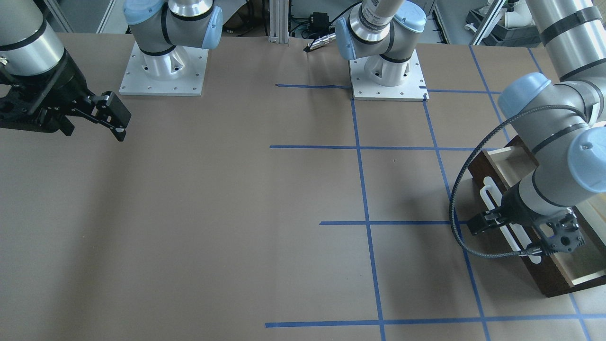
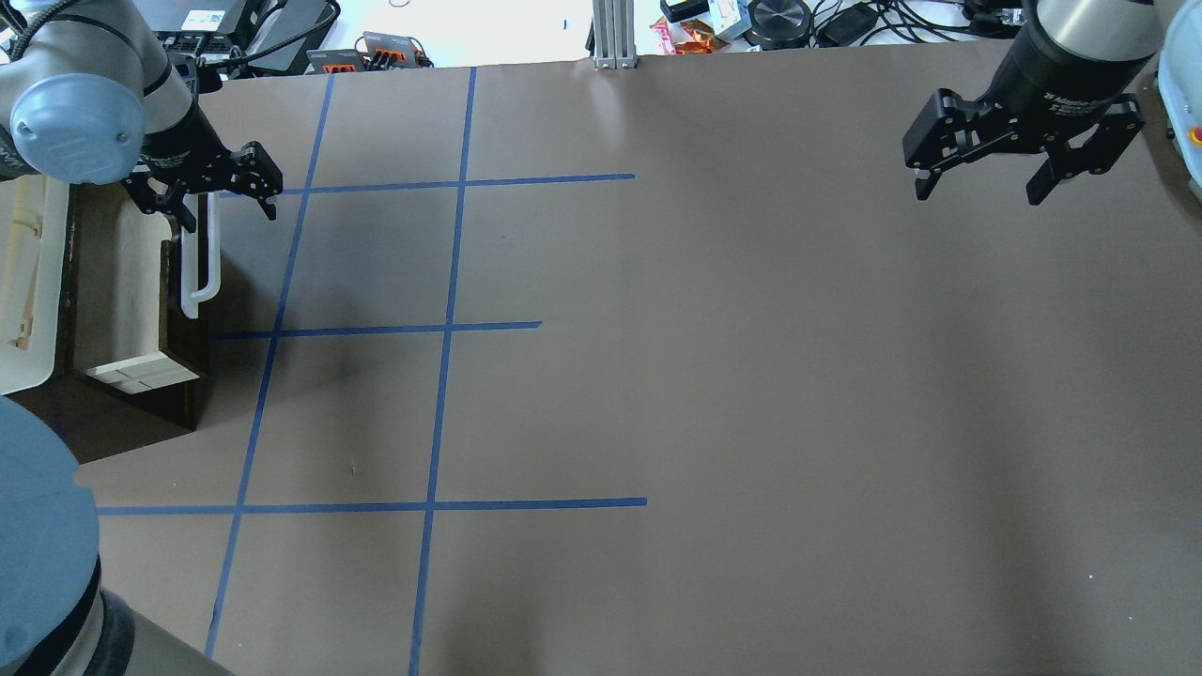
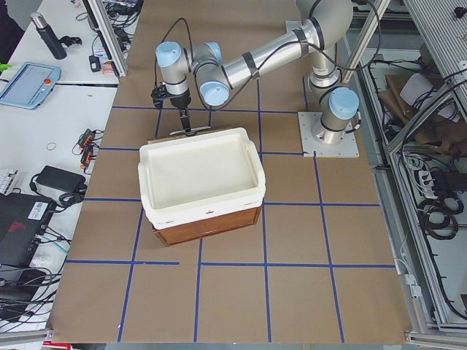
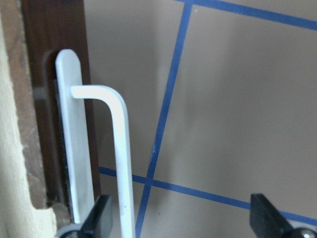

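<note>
A dark wooden box with an open drawer (image 1: 585, 261) sits at the right in the front view, a white lid (image 3: 201, 171) on top. Its drawer front carries a white bar handle (image 4: 121, 153). My gripper (image 2: 231, 220) is open just above the drawer front at the handle; in the left wrist view its two fingertips lie at the bottom, either side of the handle's lower part, with nothing clearly held.
Another arm's black gripper (image 2: 980, 192) hangs at the top right in the top view. More arm bases stand at the back in the front view. The taped floor (image 1: 238, 227) in the middle is clear.
</note>
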